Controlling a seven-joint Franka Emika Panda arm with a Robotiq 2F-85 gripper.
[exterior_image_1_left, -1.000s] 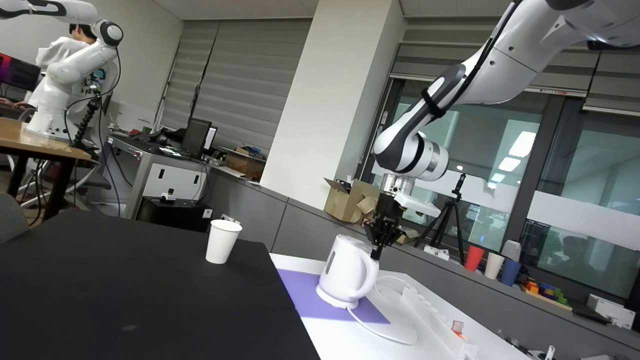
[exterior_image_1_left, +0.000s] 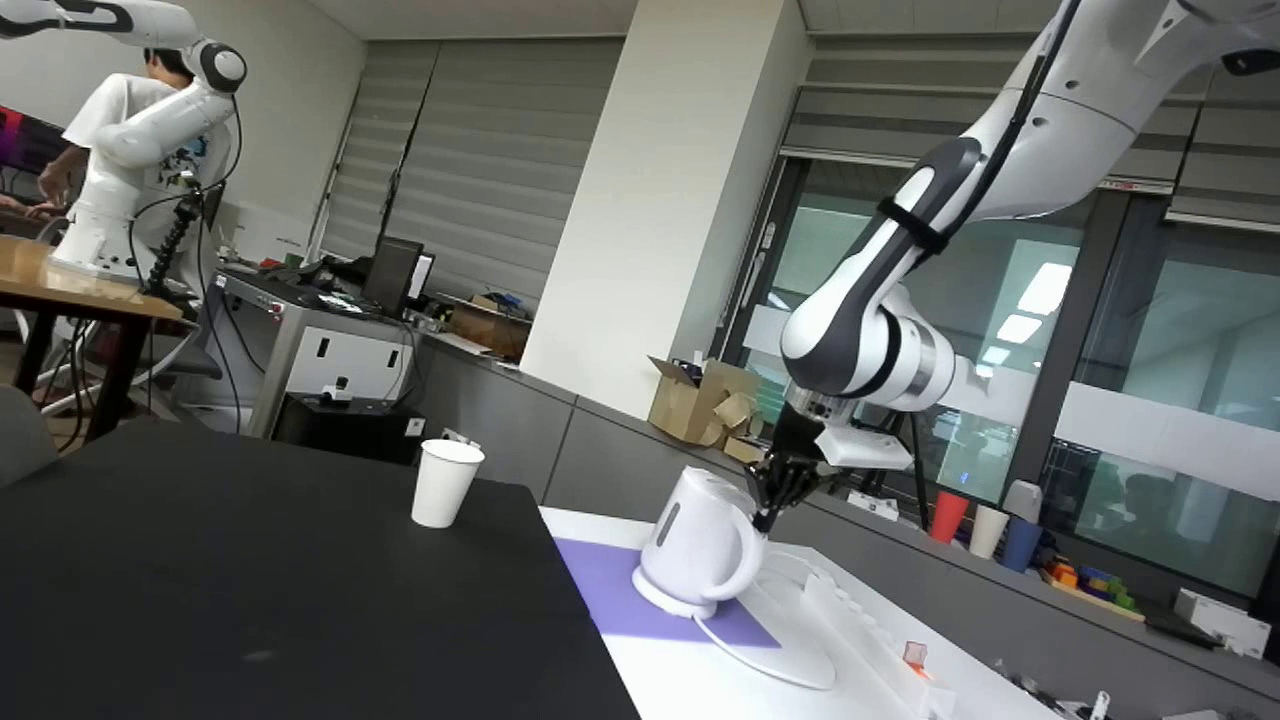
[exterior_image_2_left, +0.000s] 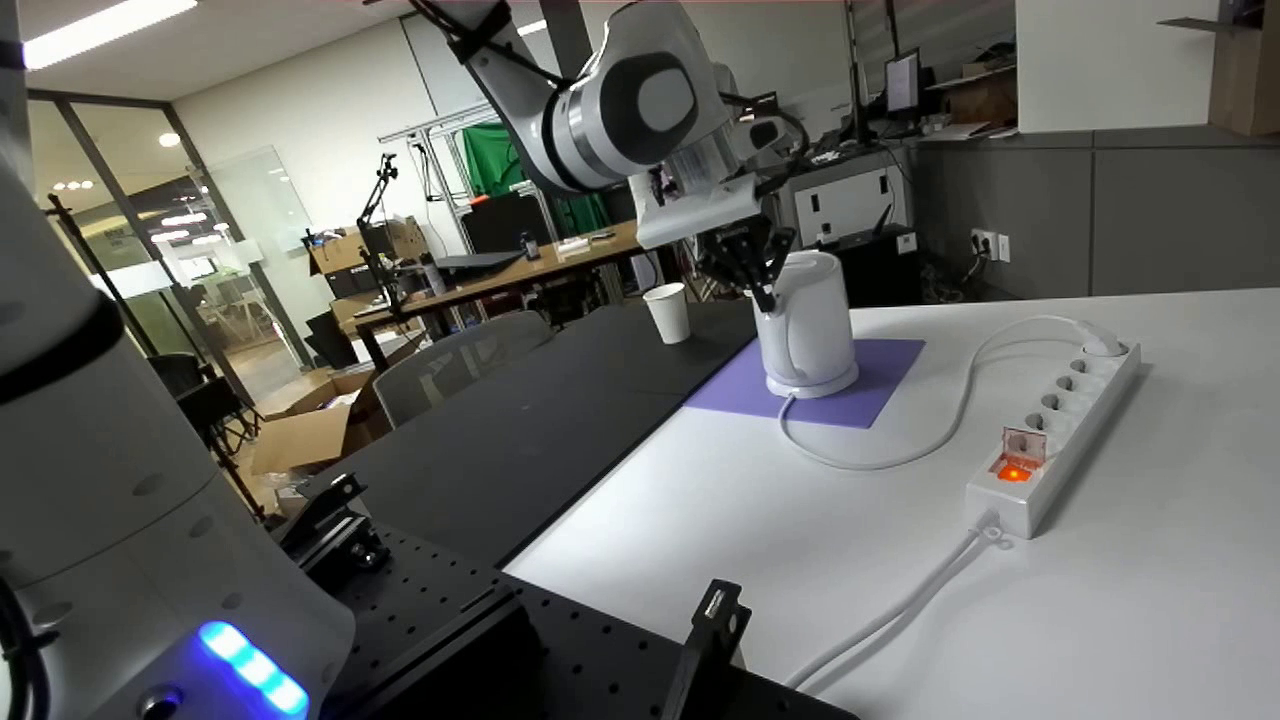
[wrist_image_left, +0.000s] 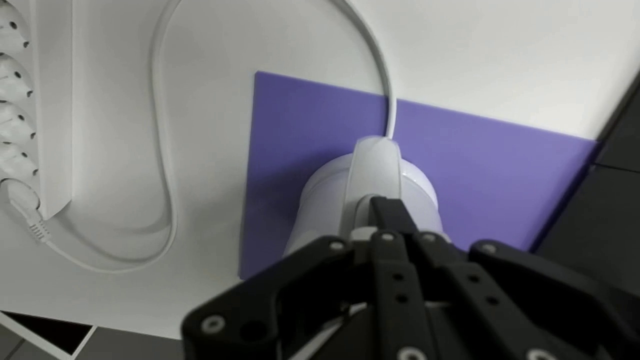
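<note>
A white electric kettle (exterior_image_1_left: 693, 540) stands upright on its base, on a purple mat (exterior_image_2_left: 882, 370). My gripper (exterior_image_1_left: 764, 524) points down at the upper part of the kettle's handle (exterior_image_1_left: 745, 554); it is shut, and nothing shows between its fingers. In exterior view 2 the fingertips (exterior_image_2_left: 764, 302) reach the kettle's upper handle side. From the wrist view, the dark fingers (wrist_image_left: 393, 216) lie over the handle (wrist_image_left: 375, 168) and hide much of the kettle's top. Whether they touch it, I cannot tell.
A white power strip (exterior_image_2_left: 1056, 432) with an orange-lit switch lies on the white table, joined to the kettle by a looping cord (exterior_image_2_left: 960, 414). A white paper cup (exterior_image_1_left: 445, 484) stands on the black table. White tabletop around the mat is mostly free.
My gripper has come lower and slightly right along the kettle's handle side, and the wrist has tilted. The kettle stands in the same place.
</note>
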